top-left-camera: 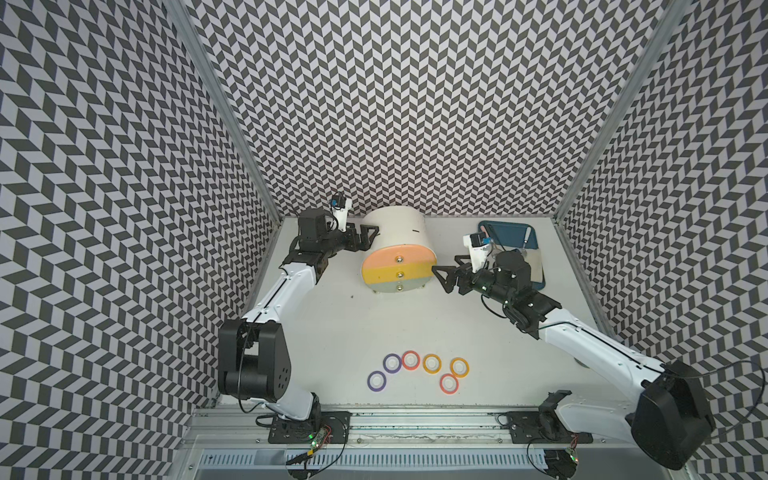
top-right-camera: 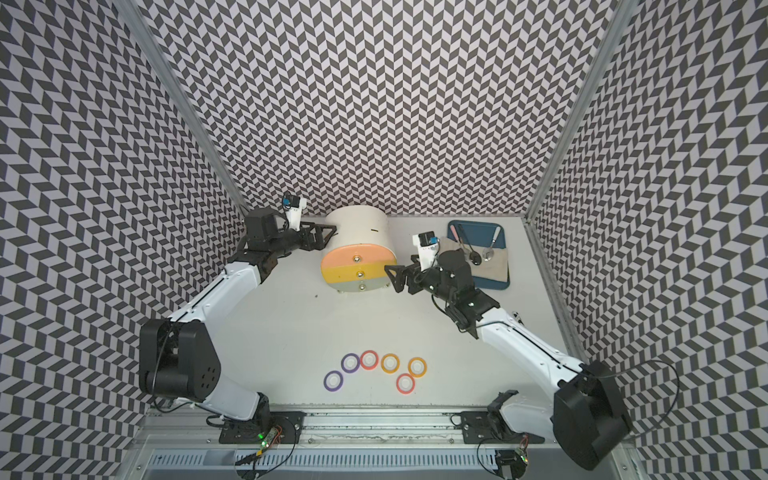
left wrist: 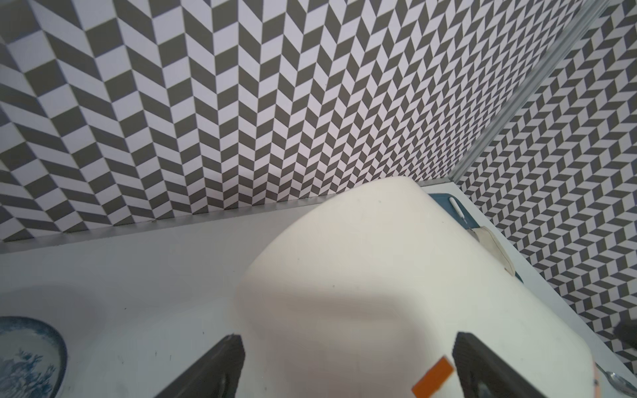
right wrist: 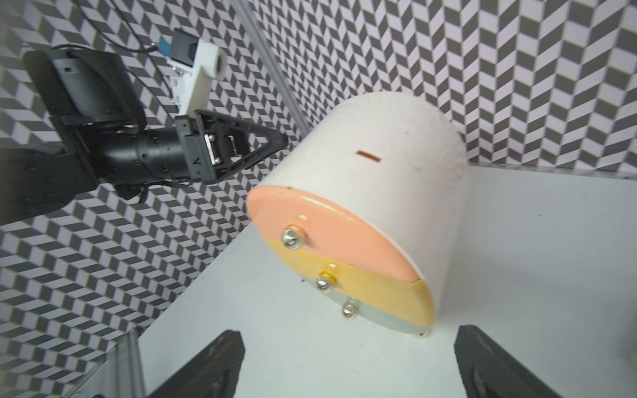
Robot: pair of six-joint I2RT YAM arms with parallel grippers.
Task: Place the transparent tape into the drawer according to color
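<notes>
A white rounded cabinet (top-left-camera: 396, 228) stands at the back of the table. Its orange drawer (right wrist: 331, 232), yellow drawer (right wrist: 391, 290) and grey drawer (right wrist: 375, 315) are all shut, each with a metal knob. Two purple tape rolls (top-left-camera: 377, 381), two red ones (top-left-camera: 449, 384) and two orange-yellow ones (top-left-camera: 432, 364) lie flat near the front edge. My left gripper is open at the cabinet's left side, empty; whether it touches is unclear. My right gripper stands open and empty, just right of the cabinet front.
At the back right lies a blue tray (top-right-camera: 472, 232) with spoons and a beige cloth. In the left wrist view a patterned plate (left wrist: 30, 358) shows at lower left. The table between the cabinet and the tapes is clear.
</notes>
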